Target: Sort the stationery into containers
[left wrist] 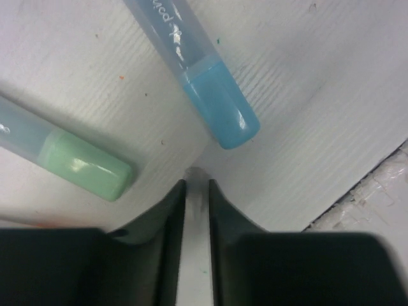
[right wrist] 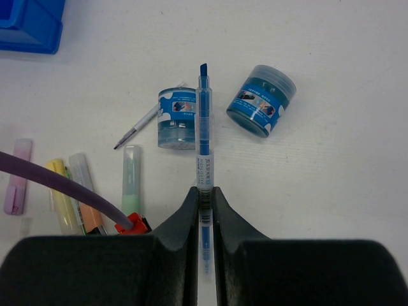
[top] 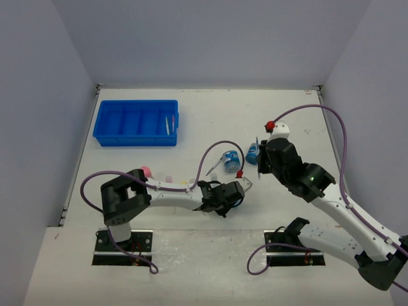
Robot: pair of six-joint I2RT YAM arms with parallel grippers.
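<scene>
My right gripper is shut on a clear-barrelled blue marker, held above the table. My left gripper points down low over the table. A narrow gap shows between its fingers, with a small blurred grey shape in it; whether that is held is unclear. Just ahead of it lie a blue-capped marker and a green-capped marker. Two blue-labelled jars lie on their sides near the table's middle. The blue bin at the back left has slim pens in its right compartment.
A white pen lies against one jar. Pink, yellow and orange markers lie on the left side, partly under the left arm. The back centre and right of the table are clear.
</scene>
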